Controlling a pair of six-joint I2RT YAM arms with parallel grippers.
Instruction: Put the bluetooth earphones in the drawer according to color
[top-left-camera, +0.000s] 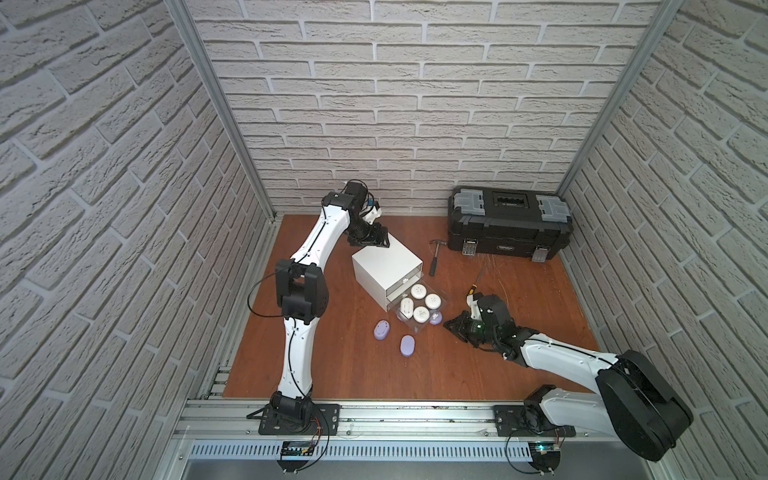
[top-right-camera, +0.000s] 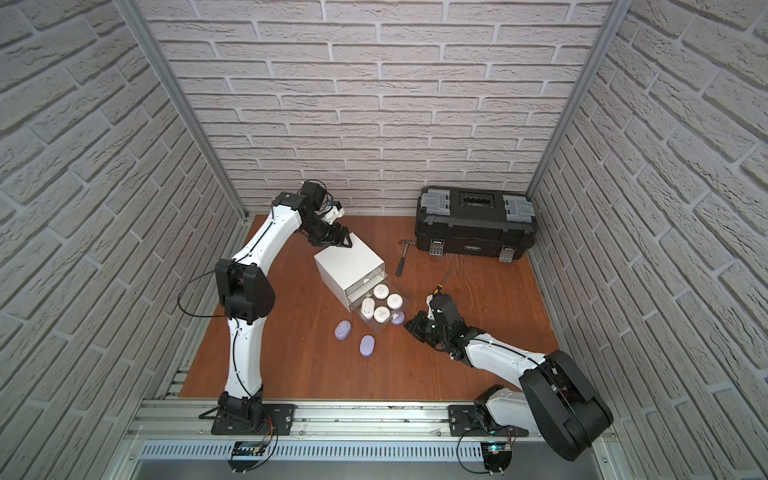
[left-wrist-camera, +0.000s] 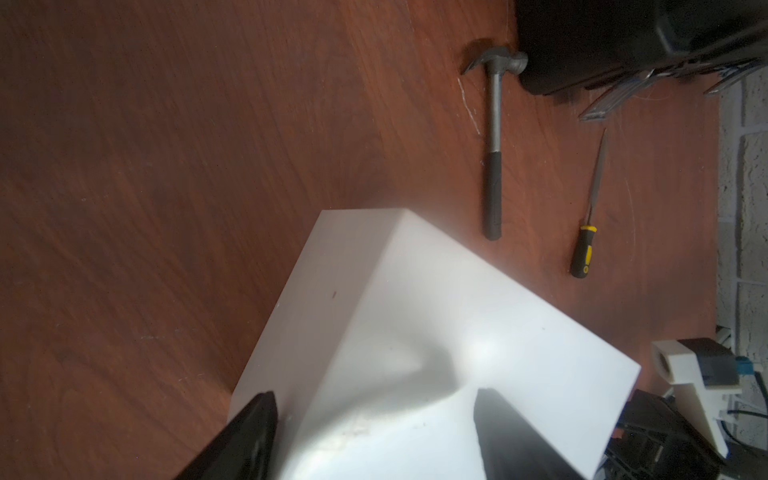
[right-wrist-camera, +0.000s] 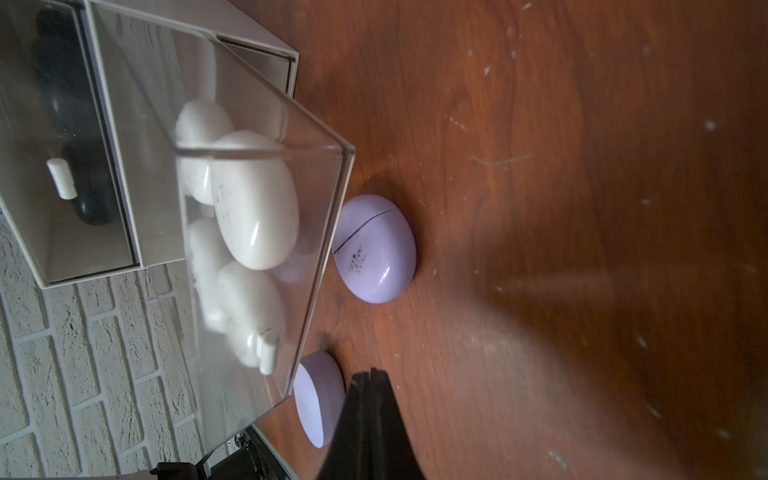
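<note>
A white cabinet stands mid-table with one clear drawer pulled out, several white earphone cases inside. Dark cases show through a shut drawer above it. Of three purple cases on the table, two lie in front of the cabinet; the third is near the open drawer's front. My left gripper is open over the cabinet's top rear edge, its fingers apart; contact cannot be told. My right gripper is shut beside the open drawer, nothing visible between its fingers.
A black toolbox stands at the back right. A hammer lies between it and the cabinet, and a screwdriver lies farther right. The front of the table and its left part are mostly clear.
</note>
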